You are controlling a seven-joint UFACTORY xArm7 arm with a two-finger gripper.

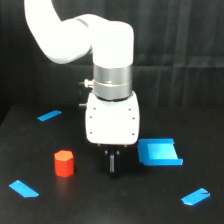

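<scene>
My gripper (112, 163) hangs from the white arm, pointing down over the dark table near the middle of the camera view. Its narrow fingers are drawn together, and nothing shows between them. To the left, clear of the fingers, a red-orange block (64, 163) stands on the table. A light blue square (160, 150) with a darker blue border lies to the right, slightly farther back than the fingertips.
Blue tape strips lie flat at the back left (50, 115), front left (23, 188) and front right (196, 197). The front middle of the table is bare. A dark curtain (180, 60) closes off the back.
</scene>
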